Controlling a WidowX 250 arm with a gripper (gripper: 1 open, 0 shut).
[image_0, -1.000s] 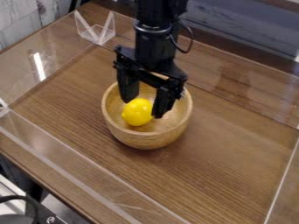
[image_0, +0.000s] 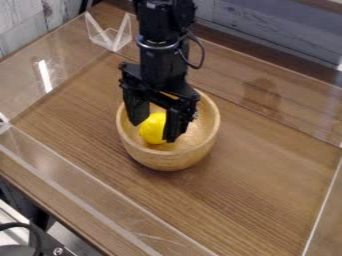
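Note:
My black gripper (image_0: 158, 106) reaches down over a round wooden bowl (image_0: 171, 155), its fingers open on either side of a yellow object (image_0: 154, 130) that rests inside the bowl. Parts of the yellow object are hidden behind the fingers; whether they touch it I cannot tell.
A wooden table (image_0: 254, 190) surrounds the bowl, with free room to the right and in front. Clear plastic pieces lie at the upper left and left edge. A black cable runs at the bottom left corner.
My gripper has moved a little to the left, more over the yellow object. The bowl and its content look unmoved.

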